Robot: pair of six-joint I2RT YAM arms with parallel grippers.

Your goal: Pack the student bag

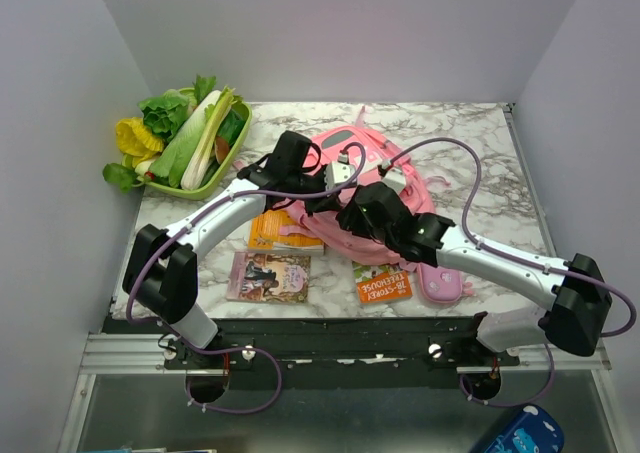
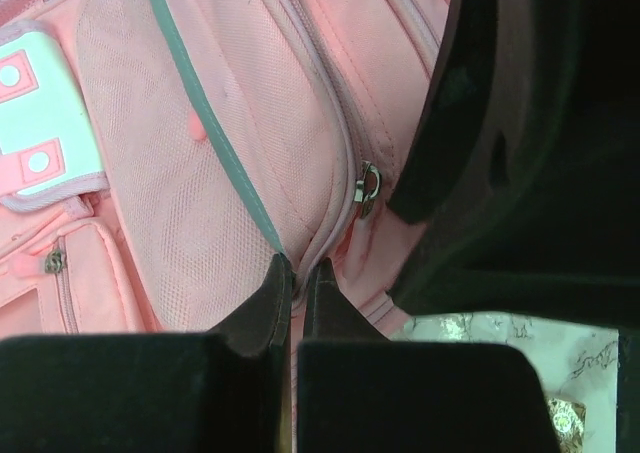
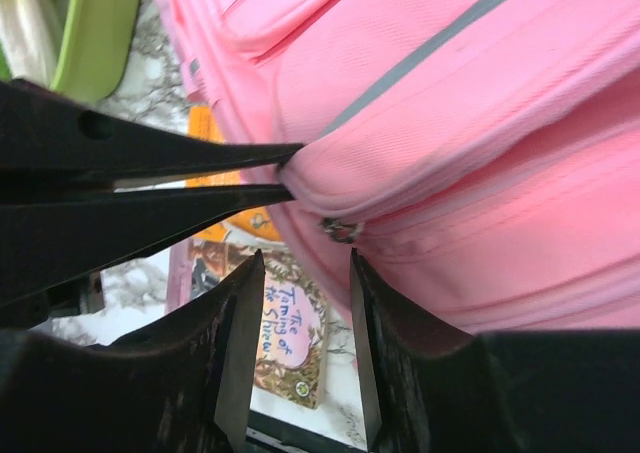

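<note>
The pink backpack (image 1: 345,245) lies on the marble table below both grippers. In the left wrist view my left gripper is shut on a fold of its fabric beside the zipper seam. My right gripper stands part open, nothing between its fingertips, just short of a small metal zipper pull (image 3: 342,230). That pull hangs under the edge pinched by the left fingers (image 3: 240,156). Around the backpack lie an orange book (image 1: 270,233), a picture book (image 1: 268,277), an orange-and-green book (image 1: 383,284) and a pink pouch (image 1: 440,284).
A green basket (image 1: 236,153) of vegetables occupies the back left. The table's right side (image 1: 490,188) is mostly clear. Grey walls close in on the left, right and back, and both arms meet close together over the backpack.
</note>
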